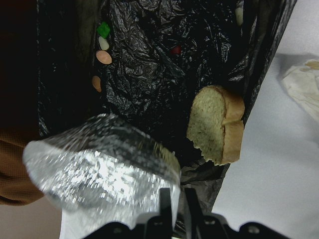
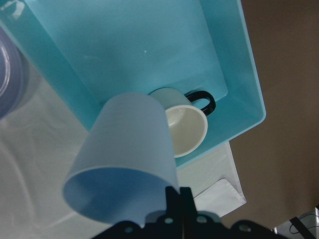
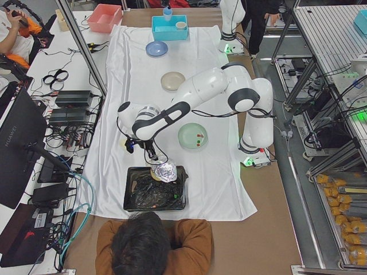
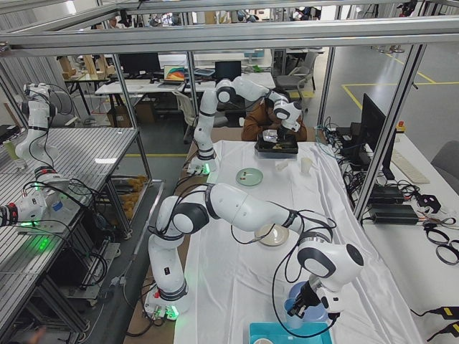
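Observation:
My left gripper holds crumpled silver foil point(image 1: 109, 184) over the black-lined bin point(image 3: 131, 200), which holds a slice of bread point(image 1: 209, 124) and small food bits. In the right wrist view, my right gripper is shut on a light blue cup point(image 2: 119, 134), tilted with its opening toward the camera, above a turquoise tray point(image 2: 239, 59). A white mug point(image 2: 184, 129) with a black handle lies in that tray.
A green plate point(image 3: 192, 135) with small pieces, a beige plate point(image 3: 172, 81) and a blue plate point(image 3: 156, 48) stand on the white cloth. A person sits at the bin's end. A crumpled tissue point(image 1: 304, 87) lies beside the bin.

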